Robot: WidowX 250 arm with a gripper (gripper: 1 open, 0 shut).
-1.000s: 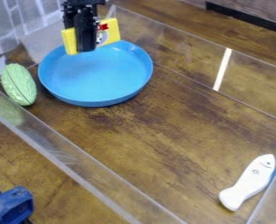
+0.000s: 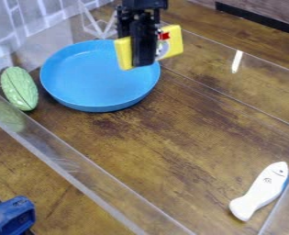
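My black gripper point(image 2: 140, 41) hangs at the top centre, shut on a yellow sponge point(image 2: 166, 41) with a red and white mark. The sponge is held in the air at the right side of a blue plate point(image 2: 85, 83), partly over it in view.
A green striped oval object point(image 2: 19, 88) lies left of the plate. A white fish-shaped object point(image 2: 260, 191) is at the lower right and a blue item point(image 2: 7, 217) at the lower left. Clear plastic borders edge the wooden surface point(image 2: 183, 147), whose middle is free.
My gripper has moved right and somewhat down in the view, carrying the yellow sponge away from the plate's back toward its right side.
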